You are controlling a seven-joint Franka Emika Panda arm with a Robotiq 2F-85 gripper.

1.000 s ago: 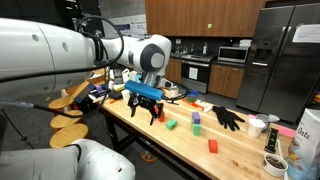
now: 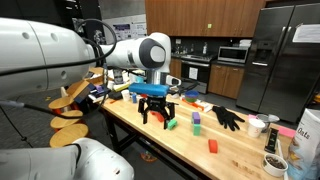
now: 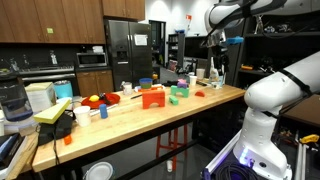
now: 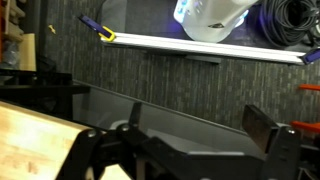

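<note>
In exterior view 1 my gripper [image 2: 157, 113] hangs over the near edge of the long wooden table [image 2: 190, 145]. It points downward, its two fingers spread apart. Nothing sits between them in the wrist view, where the gripper has only dark floor below it and the pale table corner [image 4: 45, 150] at lower left. A green block [image 2: 171, 124] lies on the table just beyond the gripper. Farther back stands a green and purple block [image 2: 196, 122], and a red block [image 2: 213, 146] lies to the right.
Black gloves [image 2: 226, 117], a white pot [image 2: 256, 127] and a small bowl [image 2: 274, 165] occupy the table's right side. A red box [image 3: 153, 99] stands mid-table in exterior view 2. The robot base [image 4: 212, 15] and coiled cable [image 4: 287, 20] border the floor.
In exterior view 1 the arm's wrist and gripper have shifted slightly right, and the wrist has turned a little. The table objects appear unmoved.
</note>
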